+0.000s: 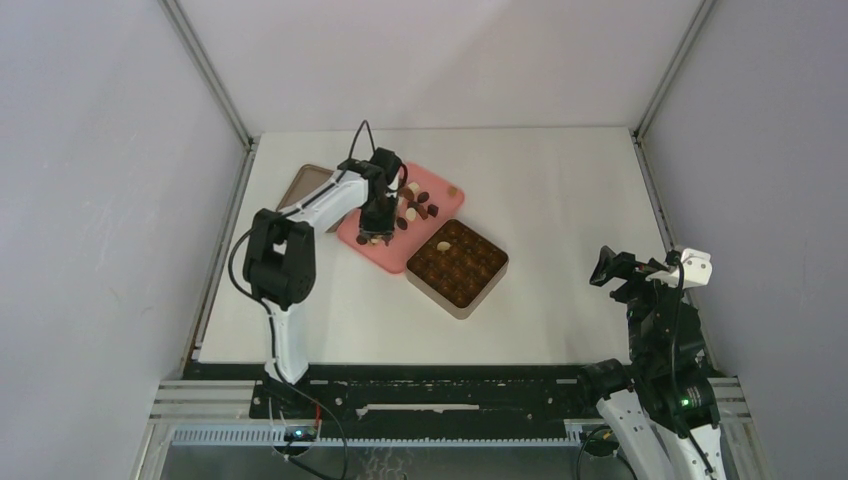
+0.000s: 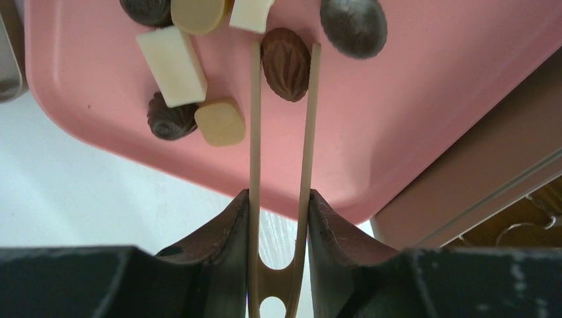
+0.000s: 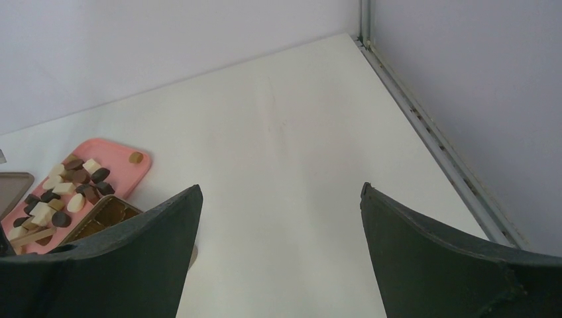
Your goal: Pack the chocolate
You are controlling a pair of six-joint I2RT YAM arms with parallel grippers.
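A pink tray [image 1: 383, 258] holds loose chocolates, dark, brown and cream. In the left wrist view, my left gripper reaches over the tray with long tan tweezer fingers [image 2: 309, 126]. Between the tips lies a ridged brown oval chocolate [image 2: 286, 69], a finger along each side; whether they press on it I cannot tell. A square box [image 1: 459, 264] with brown compartments stands beside the tray, one cream piece [image 1: 443, 246] in a cell near its far left corner. My right gripper is open and empty, away at the table's right side.
Cream blocks [image 2: 173, 66] and a dark swirled piece [image 2: 169, 119] lie left of the left fingers, a dark round one [image 2: 354, 26] to their right. An empty brown tray [image 1: 305, 181] sits behind the left arm. The table's right half is clear.
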